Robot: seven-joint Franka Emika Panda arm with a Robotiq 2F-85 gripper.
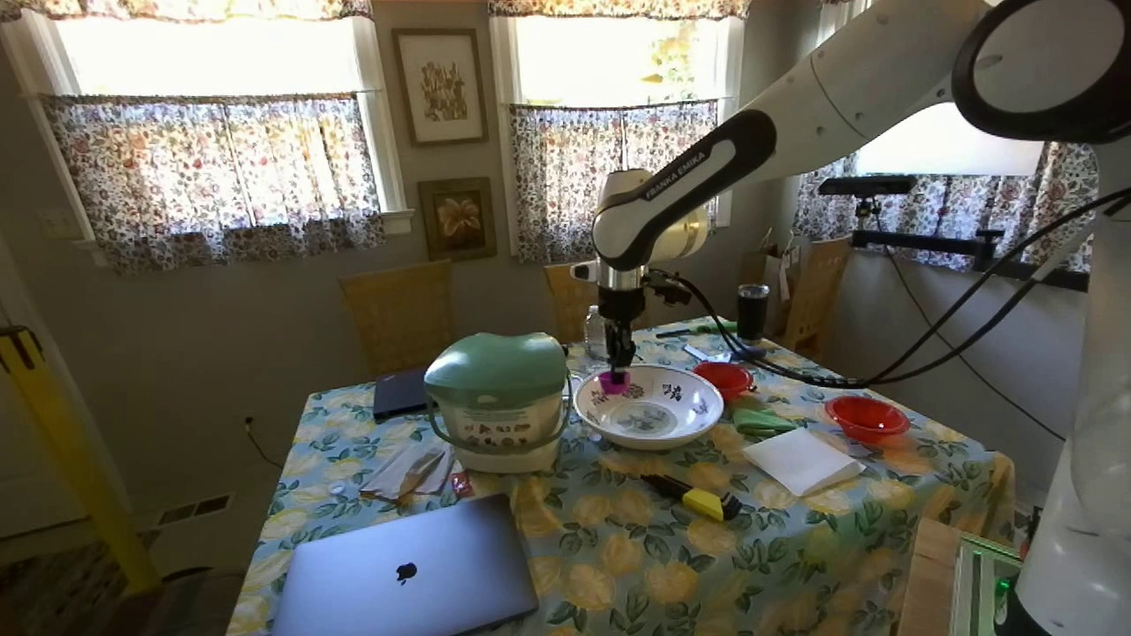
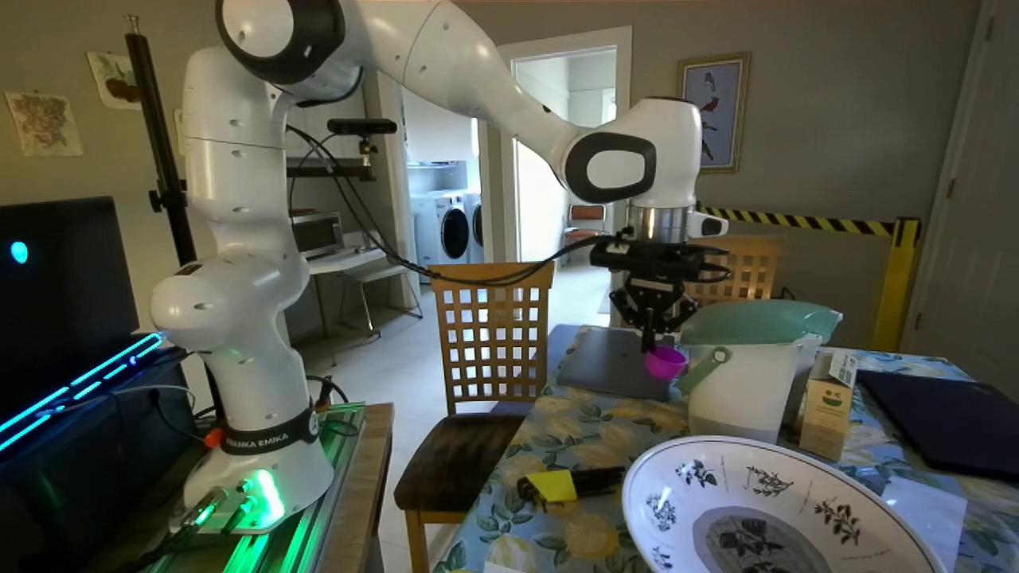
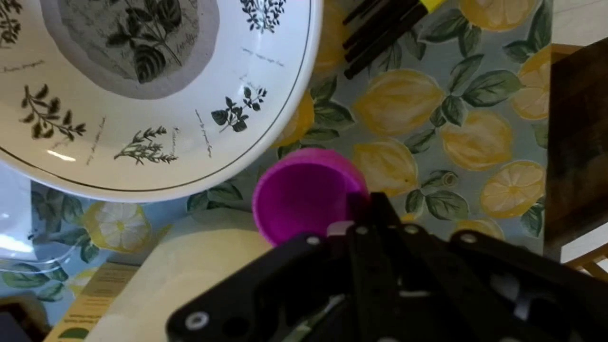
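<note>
A small magenta cup (image 3: 299, 196) is pinched at its rim by my gripper, which is shut on it. From the wrist view I look into the cup's open top and see nothing inside. There it shows just outside the rim of the big white bowl (image 3: 268, 131), between bowl and bin. In exterior view 1 the cup (image 1: 614, 382) overlaps the left side of the bowl (image 1: 679, 426). Exterior view 2 has the cup (image 2: 665, 362) hanging under my gripper (image 2: 651, 345), left of the white bin. Its exact height over the table is hard to tell.
The bin with a green lid (image 1: 498, 371) stands close left of the bowl. Red bowls (image 1: 869, 418), a green cloth (image 1: 761, 422), a white sheet (image 1: 803, 462) and a yellow-black tool (image 1: 700, 500) lie around. A closed laptop (image 1: 408, 572) covers the front left.
</note>
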